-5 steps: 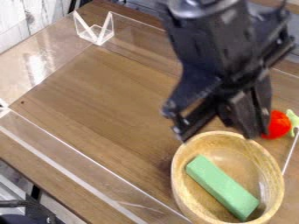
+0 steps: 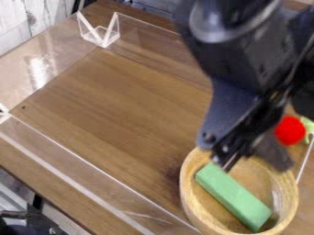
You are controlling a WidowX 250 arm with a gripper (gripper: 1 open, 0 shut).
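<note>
My gripper [image 2: 245, 147], dark and large in the upper right of the camera view, hangs open over the back rim of a wooden bowl [image 2: 196, 197]. A green block [image 2: 233, 195] lies inside the bowl. Nothing shows held between the fingers, though the far side of the bowl is partly hidden behind them.
A red round object [image 2: 291, 130] with something pale green beside it is at the right, partly behind my gripper. Clear plastic edging runs along the left of the wooden table [image 2: 117, 110], whose middle is free. A clear bracket [image 2: 98, 29] stands at the back left.
My gripper has moved lower toward the bowl, its fingertips now nearer the green block. The bowl and block have stayed in place.
</note>
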